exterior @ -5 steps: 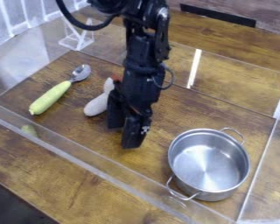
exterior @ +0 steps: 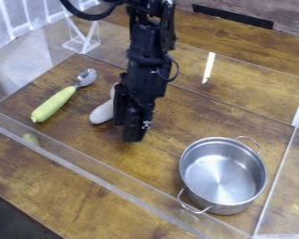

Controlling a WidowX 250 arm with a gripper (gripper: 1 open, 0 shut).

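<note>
My black gripper (exterior: 131, 121) is low over the wooden table at the centre, its fingertips near the surface; whether they are open or shut is hard to make out. A pale, elongated object (exterior: 104, 113) lies just left of it, partly behind the arm. A metal spoon with a thick yellow-green handle (exterior: 52, 105) lies further left. A steel pot (exterior: 220, 173) with two handles stands at the lower right.
Clear transparent panels (exterior: 287, 182) edge the work area at the front and right. A white fixture (exterior: 82, 35) stands at the back left. Bare table lies behind and right of the arm.
The gripper has shifted slightly left and up in the view over the last second. The spoon and pot are unchanged.
</note>
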